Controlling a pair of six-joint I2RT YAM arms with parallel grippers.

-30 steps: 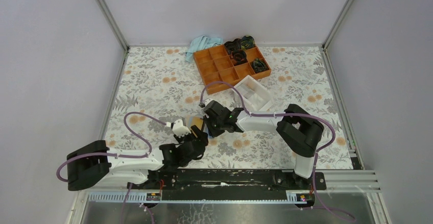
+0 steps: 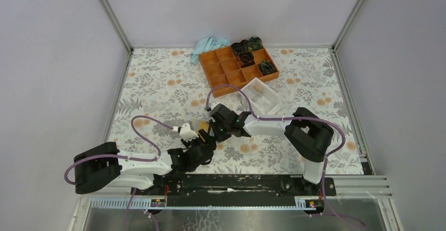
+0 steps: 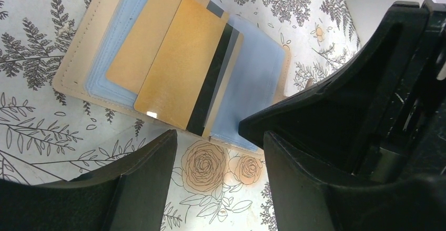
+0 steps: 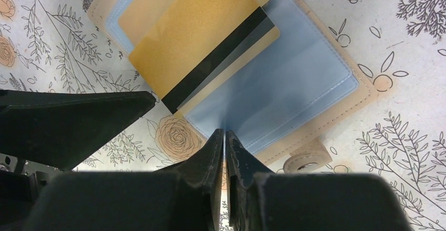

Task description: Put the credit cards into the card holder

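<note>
The open card holder, tan leather with a light blue inner panel [image 3: 252, 62], lies flat on the patterned cloth. A gold card [image 4: 197, 28] with a black band rests slanted across its middle, one short side by the holder's near edge. Whether the card sits inside a pocket or on top cannot be told. My left gripper is open just off that edge, facing the card's near end, nothing between its fingers. Over the blue panel's near edge, my right gripper has its fingertips together, no card showing between them. A left finger [image 4: 105, 110] reaches beside the card's corner.
A white bin [image 2: 261, 96] stands beyond the right arm. Behind it are a wooden compartment tray [image 2: 220, 70] holding dark items and a light blue cloth [image 2: 210, 43]. The two grippers are very close together; the cloth to the left and right is free.
The left arm has shifted slightly to the right, its gripper edging toward the holder's near side. The right arm stays about where it was.
</note>
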